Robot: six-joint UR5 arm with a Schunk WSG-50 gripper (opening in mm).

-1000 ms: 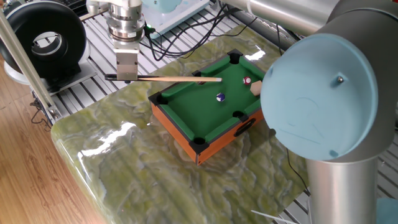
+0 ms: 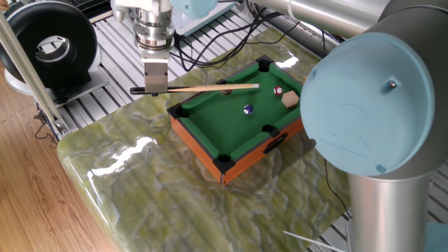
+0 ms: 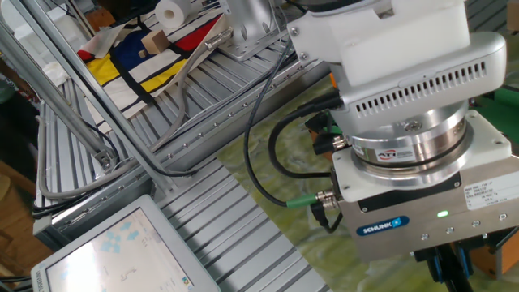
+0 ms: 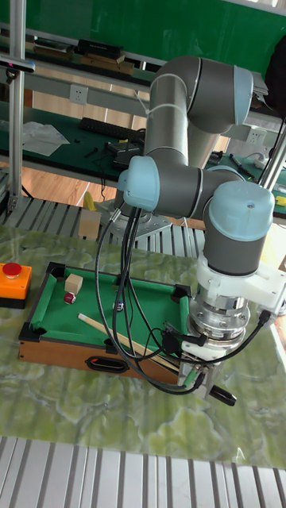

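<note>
A small pool table (image 2: pixel 210 117) with green felt and orange-brown sides stands on the marbled tabletop. My gripper (image 2: pixel 155 89) is shut on a wooden cue (image 2: pixel 210 87) near its dark butt end, beyond the table's far left corner. The pale tip reaches over the felt, behind a blue ball (image 2: pixel 248 110). A red ball (image 2: pixel 278 90) lies farther right, close to a wooden block (image 2: pixel 290 99). In the third view, the cue (image 4: pixel 114 332) slants across the felt from the gripper, whose fingers are largely hidden by cables.
An orange box with a red button (image 4: pixel 12 279) stands beside the pool table. Black cables (image 2: pixel 210 52) hang behind my gripper. My arm's blue joint cap (image 2: pixel 371 105) covers the right of the first view. Marbled tabletop (image 2: pixel 140 189) lies bare in front.
Over the last second my gripper and the cue have shifted right in the first view, the tip moving farther over the felt. The balls and pool table look unmoved.
</note>
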